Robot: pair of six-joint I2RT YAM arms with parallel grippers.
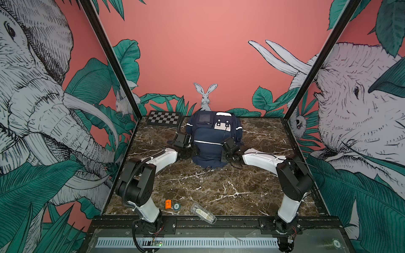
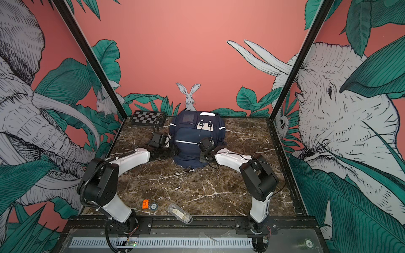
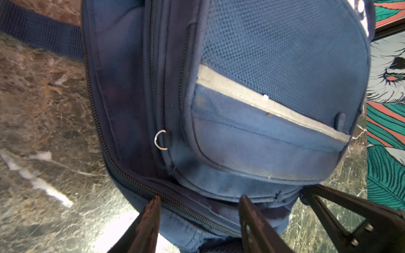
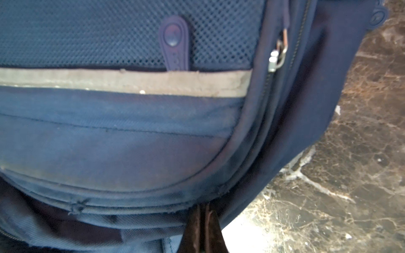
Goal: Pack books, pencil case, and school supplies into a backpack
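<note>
The navy backpack [image 1: 209, 135] lies at the back middle of the table, its front pocket with a pale stripe [image 3: 270, 105] facing up. In the left wrist view my left gripper stands open over the lower part of the bag, near a long zipper [image 3: 185, 206], with nothing seen between its fingers. My right gripper is shut, its tips against the bag's lower right edge by the zipper seam; whether any cloth or zipper pull is pinched there does not show. A metal zipper pull [image 4: 274, 59] sits higher up the bag's right side. The bag's inside is hidden.
Near the front edge lie an orange object [image 1: 168, 204], a small round item [image 1: 176, 206] and a clear pencil case [image 1: 203, 213]. A checkered board [image 1: 163, 118] rests at the back left. The table's middle front and right side are bare.
</note>
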